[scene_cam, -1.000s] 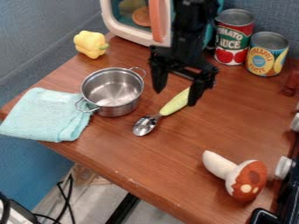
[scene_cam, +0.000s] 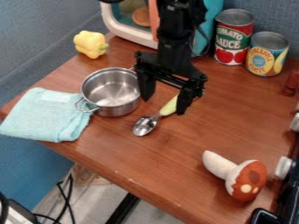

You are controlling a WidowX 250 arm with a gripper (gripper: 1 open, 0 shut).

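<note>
My black gripper (scene_cam: 166, 92) hangs over the middle of the table, its fingers parted and open, just above a spoon (scene_cam: 146, 123) with a pale yellow-green handle, which is partly hidden by the gripper. To its left is a steel pot (scene_cam: 111, 93) with wire handles. I see nothing held between the fingers.
A light blue cloth (scene_cam: 44, 116) lies at the left, a yellow pepper (scene_cam: 90, 44) at the back left. Tomato sauce (scene_cam: 232, 38) and another can (scene_cam: 265, 56) stand back right. A toy mushroom (scene_cam: 237, 176) lies front right. The table's front middle is clear.
My gripper has moved lower and to the left, over the spoon's handle, since about a second ago. The objects on the table stay put.
</note>
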